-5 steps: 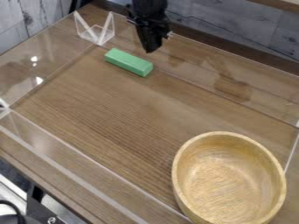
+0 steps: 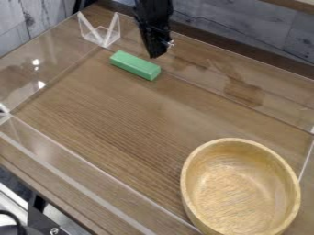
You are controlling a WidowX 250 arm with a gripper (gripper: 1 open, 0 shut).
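Observation:
My gripper [image 2: 157, 44], black and small, is at the back centre, above and a little behind a green block [image 2: 135, 65] that lies flat on the wooden table. Whether its fingers are open or shut is too small to tell. A large tan bowl [image 2: 240, 154] stands at the front right.
A clear, V-shaped object [image 2: 102, 29] stands at the back left. The middle and left front of the table [image 2: 110, 128] are bare. Black cables lie past the table's lower left edge.
My gripper has shifted slightly at the back centre. The block and bowl have stayed in place.

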